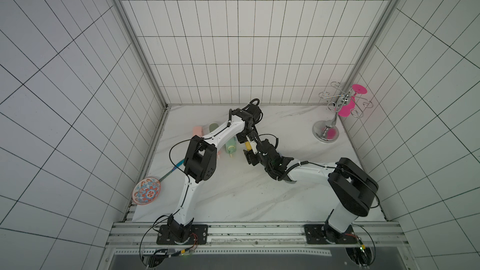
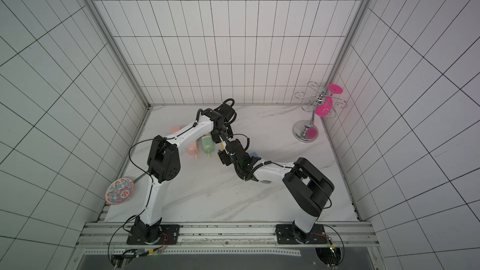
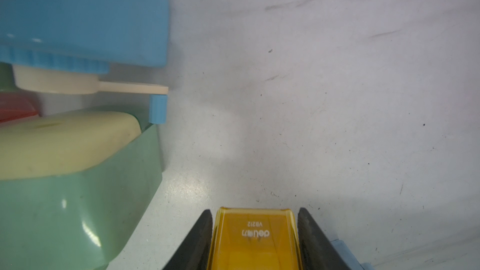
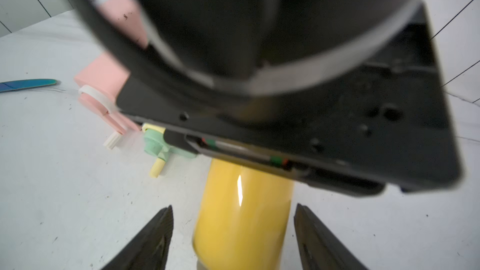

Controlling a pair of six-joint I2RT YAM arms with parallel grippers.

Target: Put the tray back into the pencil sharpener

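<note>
The yellow sharpener (image 3: 256, 242), with lettering on its face, sits between the fingertips of my left gripper, which is shut on it. In the right wrist view, the glossy yellow sharpener (image 4: 245, 215) sticks out from under the black left gripper housing. On either side of it stand the fingers (image 4: 159, 232) of my right gripper, part open, with a gap left and right. The top left view has both grippers meeting near the table's middle, and only a bit of yellow sharpener (image 1: 248, 146) shows. I cannot pick out a separate tray.
Close to the left gripper lie a green sharpener (image 3: 75, 215) and a blue one (image 3: 100, 10). A pink sharpener (image 4: 107, 77) is further left. A grey flat thing (image 2: 265, 181) peeks out below the right arm. The front table is clear except for a round, patterned paddle at the left.
</note>
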